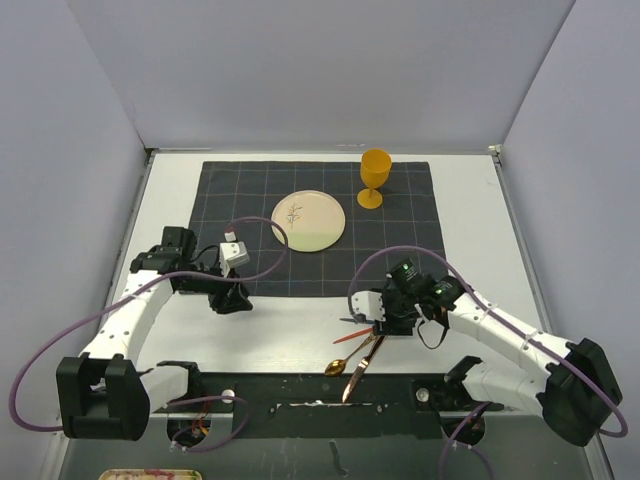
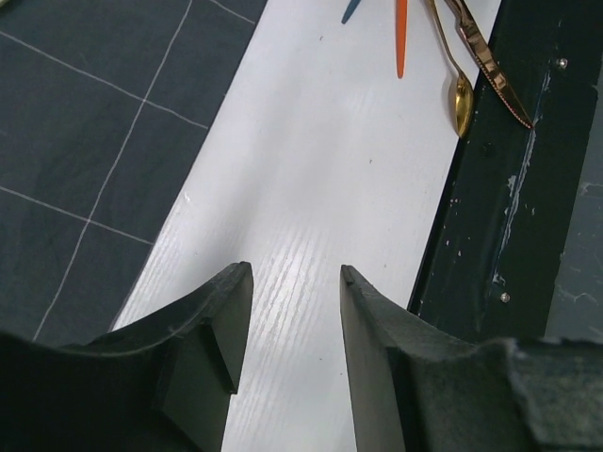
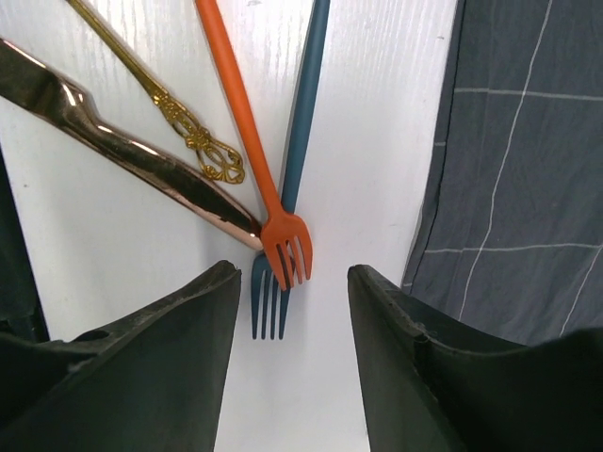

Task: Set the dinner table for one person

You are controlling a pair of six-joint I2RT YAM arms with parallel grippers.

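Note:
A pale plate (image 1: 308,221) lies on the dark placemat (image 1: 400,255), with a yellow goblet (image 1: 374,177) upright at its upper right. On the white strip in front lie an orange fork (image 3: 250,132), a blue fork (image 3: 302,113) partly under it, a gold spoon (image 2: 461,99) and a brown-gold knife (image 3: 122,146). Over the fork heads hovers my right gripper, open, with nothing held; the tines show between and beyond its fingertips. My left gripper hangs above bare white surface left of the cutlery, its fingers apart and empty.
A dark rail (image 1: 300,415) runs along the front edge; the knife and spoon ends overhang it. A patterned tray (image 1: 150,474) shows at the bottom left. White surface between the left gripper and the cutlery is bare. Grey walls close both sides.

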